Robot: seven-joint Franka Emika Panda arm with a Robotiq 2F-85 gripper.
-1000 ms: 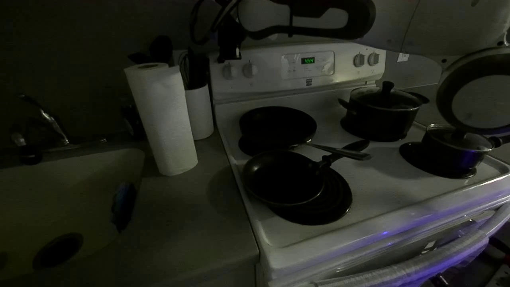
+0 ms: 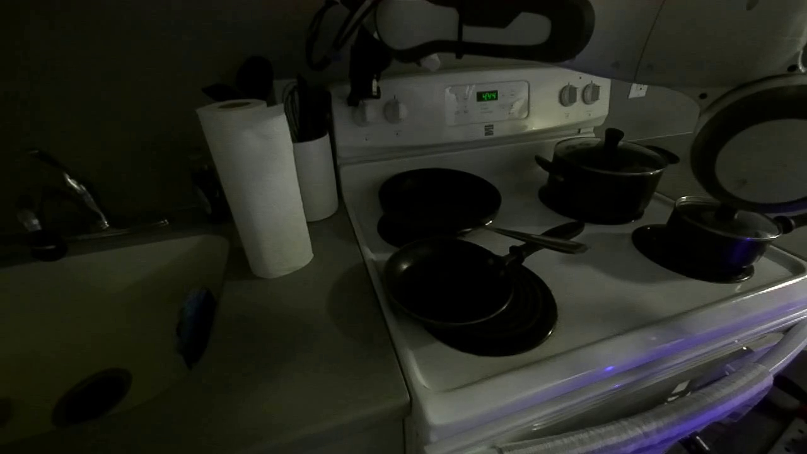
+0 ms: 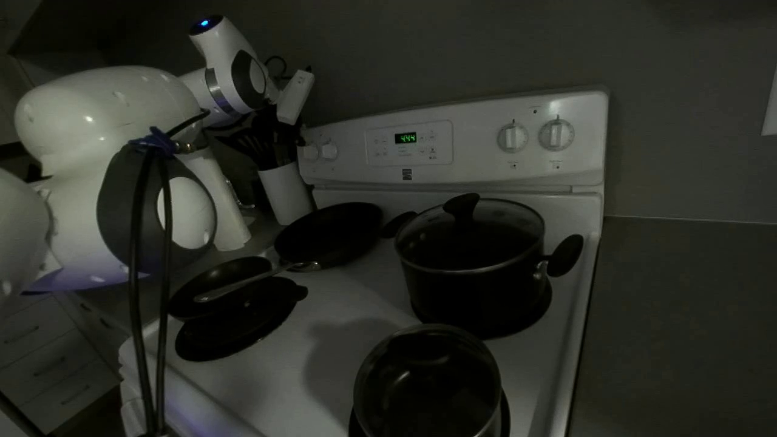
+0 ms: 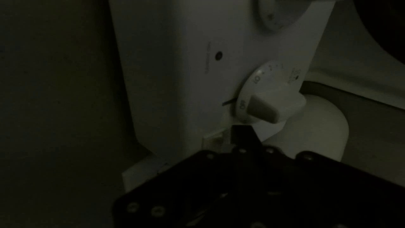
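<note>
My gripper is a dark shape at the bottom of the wrist view. Its fingers look shut, and nothing shows between them. Just above the tip in that picture is a white stove knob [image 4: 279, 106] with a dark pointer line beside its dial; whether they touch I cannot tell. A second knob [image 4: 283, 13] is cut off by the top edge. From exterior view 1, the dark gripper [image 2: 364, 92] hangs at the left end of the stove's back panel, close to the left knob [image 2: 365, 113].
Beside the stove stand a utensil holder [image 2: 316, 178] and a paper towel roll [image 2: 257, 189]. Two pans occupy the left burners, the nearer being a frying pan [image 2: 446, 280]. A lidded pot [image 2: 605, 181] and a smaller saucepan [image 2: 719, 234] are on the right. The light is dim.
In exterior view 1 my gripper has shifted slightly right and down, now overlapping the left knob more. The pans, pots and counter objects look unmoved.
</note>
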